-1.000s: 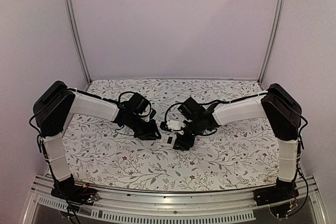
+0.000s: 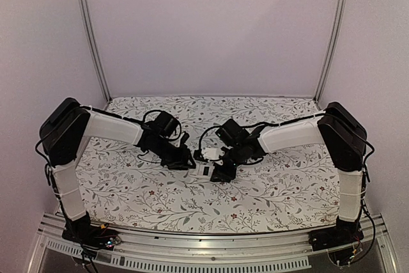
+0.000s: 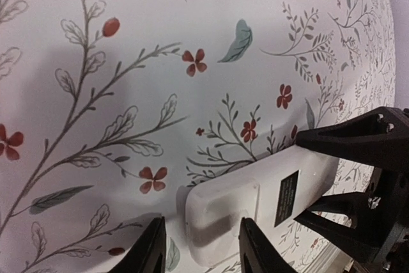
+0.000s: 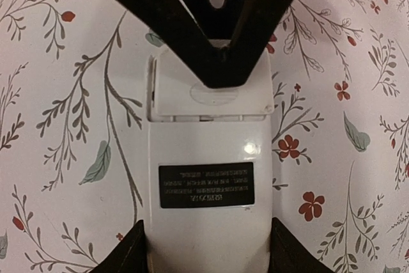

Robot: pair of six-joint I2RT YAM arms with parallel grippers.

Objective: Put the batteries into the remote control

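Observation:
The white remote (image 2: 203, 171) lies low over the floral mat, its label panel up (image 4: 209, 228). My right gripper is shut on the remote, across the end beyond the black label. In the left wrist view the remote (image 3: 268, 183) runs from the middle toward the upper right, into the right gripper's dark fingers. My left gripper stands part open at the remote's near end, beside its cover end. In the right wrist view its black fingers hang over the cover (image 4: 211, 100). No loose batteries can be made out.
The floral mat (image 2: 147, 202) is clear around both arms. A metal rail (image 2: 204, 247) runs along the front edge, and pale walls enclose the back and sides.
In the top view my left gripper has shifted slightly over the last second, close by the remote's left end. The right arm and remote look unchanged.

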